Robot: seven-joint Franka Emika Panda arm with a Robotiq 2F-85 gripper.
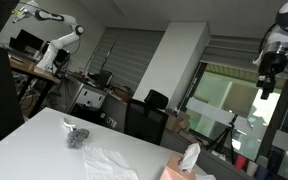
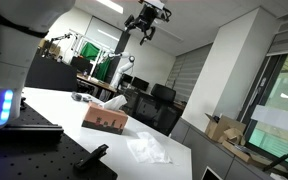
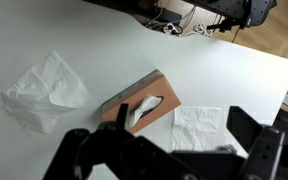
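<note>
A tissue box (image 3: 166, 92), pinkish-brown, lies on the white table with a white tissue (image 3: 144, 108) sticking up from its slot. In exterior view 2 the box (image 2: 104, 118) stands near the table's left side; exterior view 1 shows only part of it (image 1: 172, 174) at the bottom edge. In the wrist view one flat white sheet (image 3: 46, 95) is left of the box and another (image 3: 196, 128) right of it. High above the table, well clear of everything, hangs my gripper, its dark fingers spread wide with nothing held.
A grey crumpled thing (image 1: 77, 136) lies on the table beyond a white sheet (image 1: 106, 165). Behind the table stands a black office chair (image 1: 146, 122). A dark stand with cables (image 3: 209, 15) borders the table's edge in the wrist view. Much of the tabletop is bare.
</note>
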